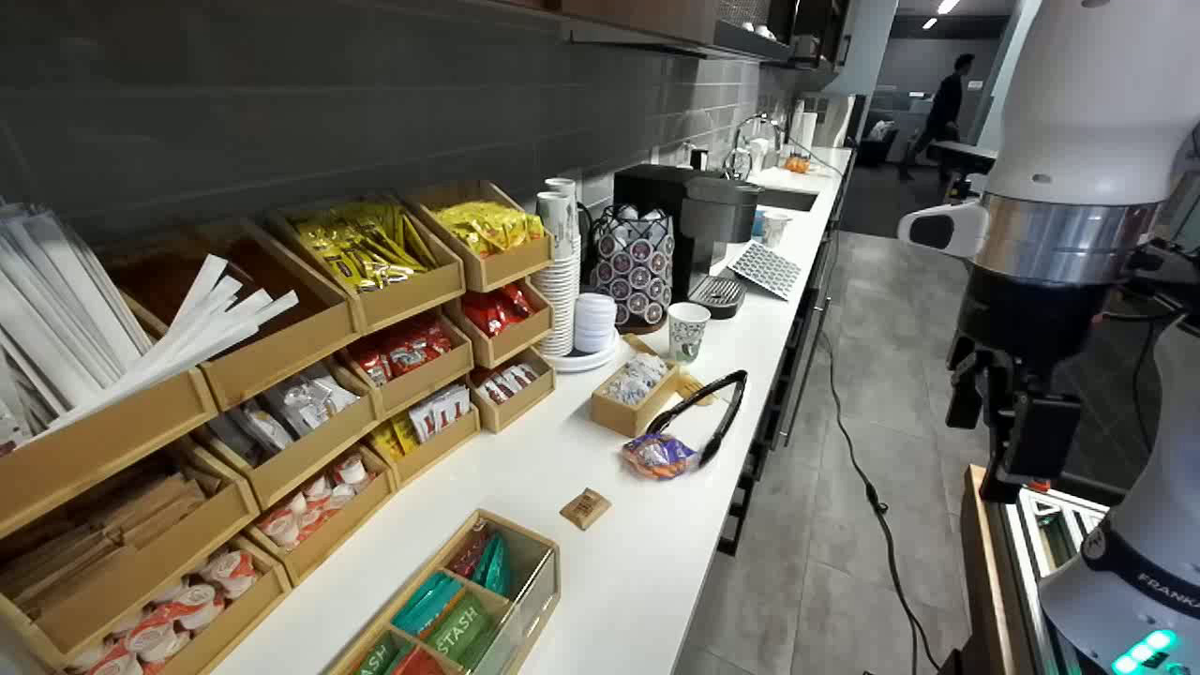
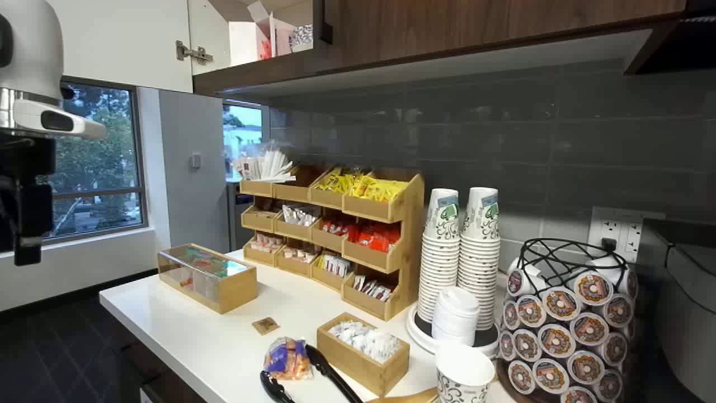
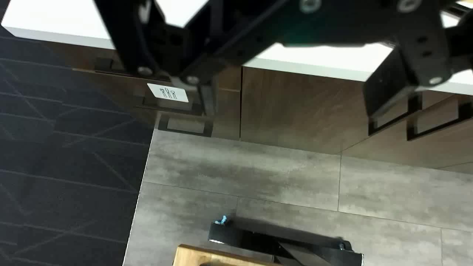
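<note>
My gripper is open, its two fingers wide apart with only cabinet fronts and floor behind the gap. In exterior view 1 the gripper [image 1: 984,450] hangs at the right, out past the counter edge, touching nothing. On the white counter [image 1: 630,574] lie a small brown packet [image 1: 585,508] and a purple-and-orange bag [image 1: 659,456] beside black tongs [image 1: 726,418]. A wooden box [image 2: 208,282] with a clear lid holds tea packets. Beside the bag, an open wooden box [image 2: 382,379] holds white packets.
A tiered wooden organizer [image 2: 403,228] with sachets and creamers stands against the wall. Beside it are stacked paper cups [image 2: 429,268], a coffee-pod rack [image 2: 557,322] and a coffee machine [image 1: 675,202]. Overhead hangs a cabinet [image 2: 470,33]. Bare counter surrounds the brown packet.
</note>
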